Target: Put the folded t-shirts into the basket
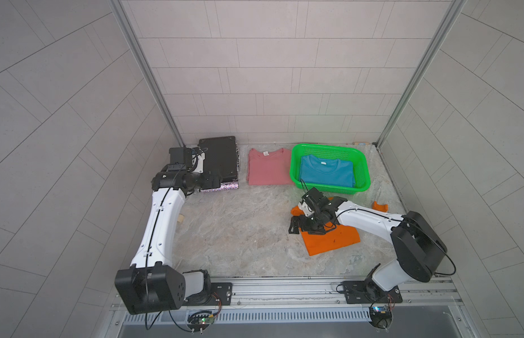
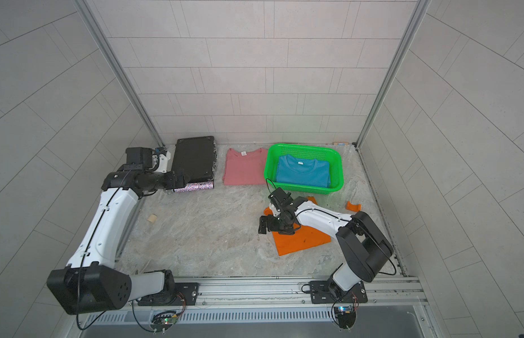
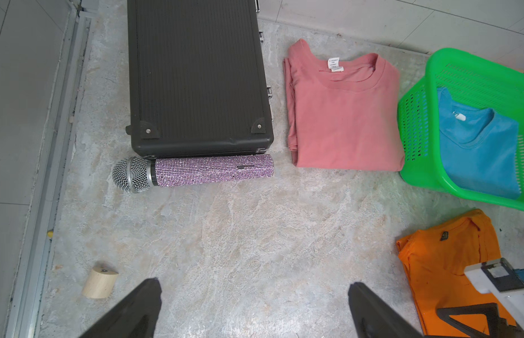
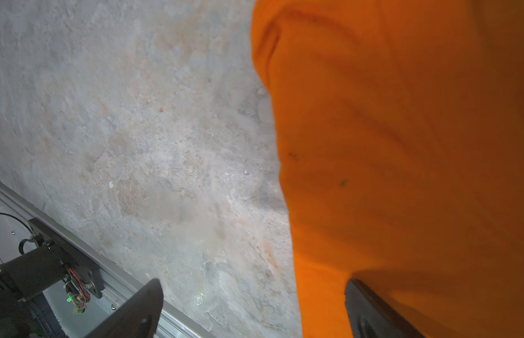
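Note:
Inside the green basket [image 1: 360, 183] at the back right lies a folded blue t-shirt [image 1: 327, 171]. A folded pink t-shirt [image 3: 346, 121] rests flat on the table against the basket's left side. In front of the basket is a folded orange t-shirt [image 1: 332, 241], partly hidden under my right arm. My right gripper hovers open over its left edge, cloth below one finger and bare table below the other. My left gripper is open and empty, up at the left side of the table near the black case.
A black case [image 3: 200, 73] stands at the back left, with a glittery microphone [image 3: 211, 170] along its front. A small wooden cylinder [image 3: 100, 282] lies at the left, and a small orange piece [image 1: 380, 206] right of the basket's front. The middle of the table is clear.

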